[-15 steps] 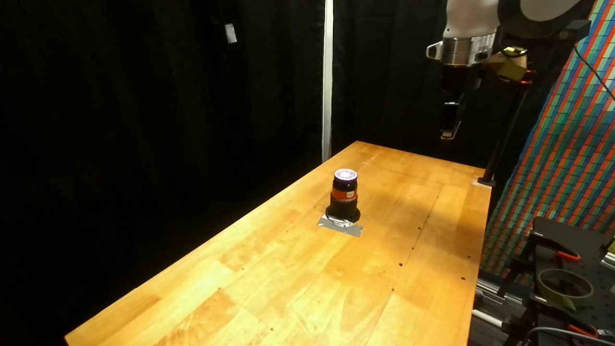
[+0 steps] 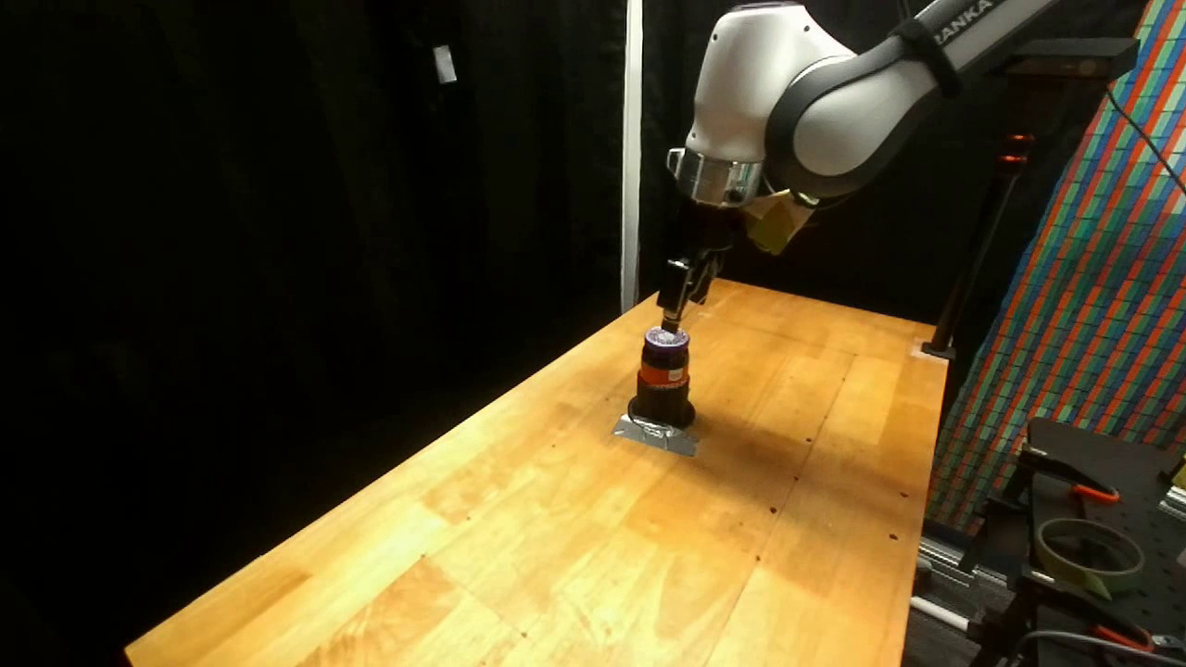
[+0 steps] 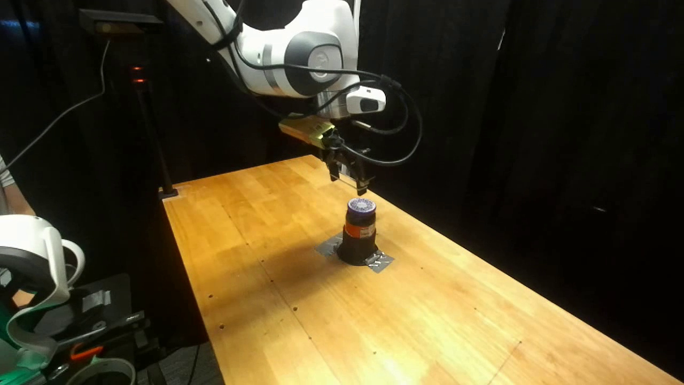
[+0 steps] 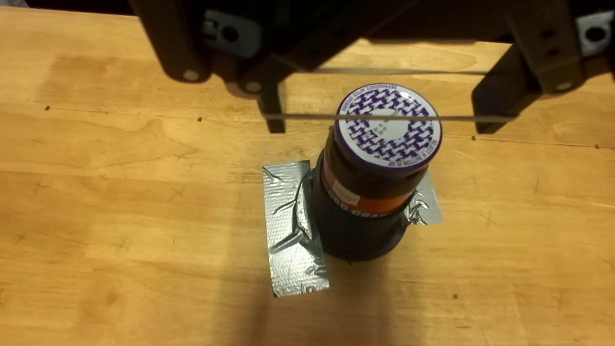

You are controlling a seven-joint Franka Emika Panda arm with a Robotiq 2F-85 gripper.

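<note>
A dark jar (image 2: 663, 378) with an orange label stands upright in a black holder (image 3: 356, 250) on the wooden table. Its purple-and-white patterned lid (image 4: 387, 127) is on top. Silver tape (image 4: 294, 230) fixes the holder to the tabletop. My gripper hangs just above the jar, open, its fingers spread wider than the lid; one finger (image 4: 501, 101) is to the right of it in the wrist view and the other to the left. Thin bands stretch between the fingers and cross in front of the lid. Nothing is held. In exterior view 2 the gripper (image 3: 348, 185) is slightly behind and above the lid.
The wooden table (image 2: 500, 534) is otherwise clear around the jar. A thin dark post (image 2: 978, 245) rises at its far right corner. Beyond the right edge, a black side cart holds a tape roll (image 2: 1087, 552) and clamps. A cable (image 3: 420, 122) loops beside the wrist.
My arm has come down and to the left in exterior view 1, from high over the far right side to right above the jar. The jar and its holder have not moved.
</note>
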